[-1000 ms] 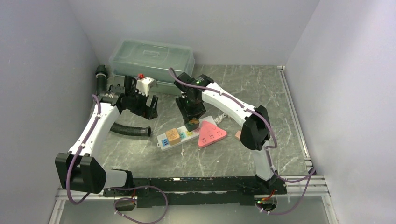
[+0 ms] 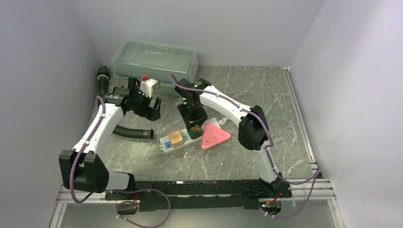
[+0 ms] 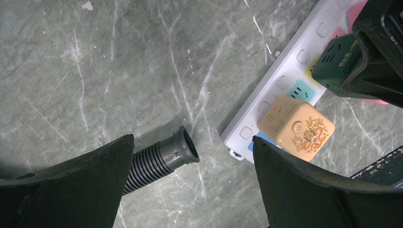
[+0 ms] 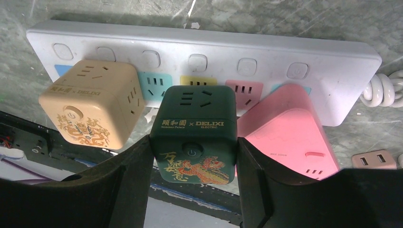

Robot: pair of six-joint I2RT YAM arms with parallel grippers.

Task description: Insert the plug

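Note:
A dark green cube plug (image 4: 192,142) sits between the fingers of my right gripper (image 2: 194,127), which touch it on both sides. It is over the middle of the white power strip (image 2: 167,146), in front of the yellow socket (image 4: 198,80) and partly hiding it. Whether its prongs are in the socket cannot be told, since its underside is hidden. A tan cube plug (image 3: 297,126) is on the strip towards one end, and a pink triangular plug (image 4: 290,135) towards the other. Away to the left, my left gripper (image 2: 155,110) is open and empty.
A black corrugated hose (image 3: 151,164) lies beneath the left gripper, short of the strip. At the back stands a lidded clear bin (image 2: 154,59). A coiled white cord (image 4: 384,90) leaves the strip's far end. The table's right side is mostly bare.
Over the past second my right gripper brought the green plug slightly down and left onto the strip, covering the yellow socket. The left elbow shifted slightly.

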